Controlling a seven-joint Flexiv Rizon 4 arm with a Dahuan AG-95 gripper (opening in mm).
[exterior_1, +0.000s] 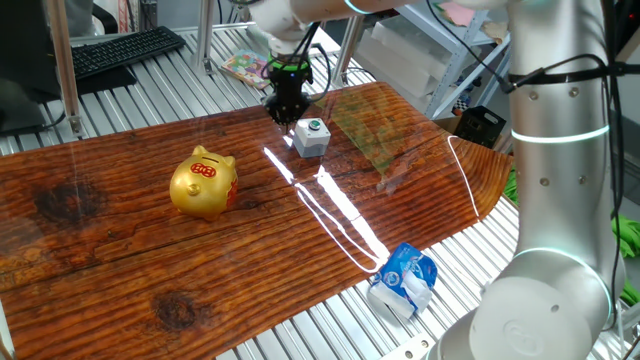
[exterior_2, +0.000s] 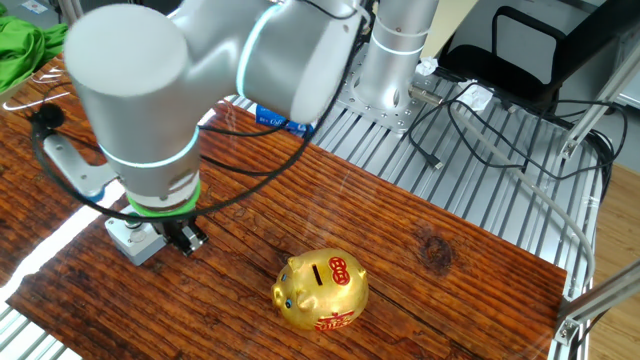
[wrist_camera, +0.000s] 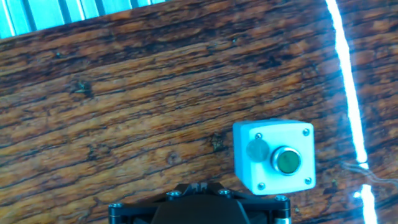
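A white box with a green push button (exterior_1: 312, 137) rests on the wooden table top, near its back edge. In the wrist view the button box (wrist_camera: 275, 155) lies right of my gripper, whose fingers are together with nothing visible between them. Seen from the first exterior view, my dark gripper (exterior_1: 284, 118) hangs just left of the box and a little above it. The second exterior view has the gripper (exterior_2: 187, 240) beside the partly covered box (exterior_2: 135, 238). A golden piggy bank (exterior_1: 204, 184) stands apart, upright on the wood.
A blue and white packet (exterior_1: 404, 279) lies at the table's near right edge. A keyboard (exterior_1: 122, 52) and a colourful booklet (exterior_1: 248, 68) are on the slatted metal surface behind. Much of the wooden top (exterior_1: 110, 270) is bare. Bright glare strips cross it.
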